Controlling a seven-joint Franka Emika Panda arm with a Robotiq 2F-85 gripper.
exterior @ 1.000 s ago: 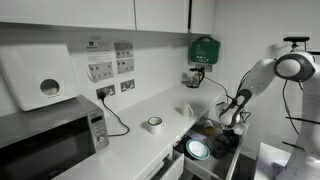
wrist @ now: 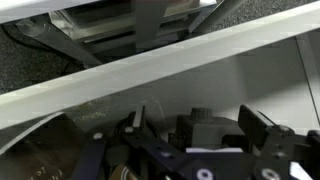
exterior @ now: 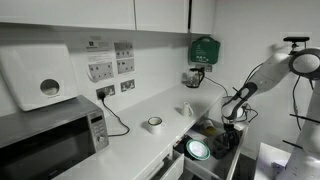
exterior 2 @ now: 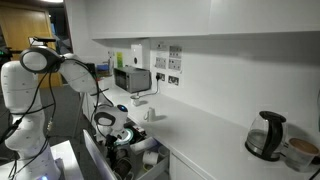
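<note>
My gripper is open, its two dark fingers standing apart in the wrist view. A dark object with a small knob (wrist: 203, 128) appears beyond and between them, partly hidden by the gripper body; whether it touches a finger I cannot tell. In exterior view 1 the arm reaches down at the counter's far right end, over an open drawer (exterior: 228, 164). A white round dish (exterior: 198, 149) lies left of the gripper there. Much of the drawer's content is hidden behind the arm.
A pale drawer edge (wrist: 160, 65) crosses the wrist view close to the fingers. On the counter (exterior: 150, 145) stand a microwave (exterior: 50, 140), a white mug (exterior: 154, 125) and a pale jug (exterior: 188, 109). A kettle (exterior 2: 266, 135) stands at the right in exterior view 2.
The arm has shifted slightly near the drawer in exterior view 1. The dish and the things on the counter look unmoved.
</note>
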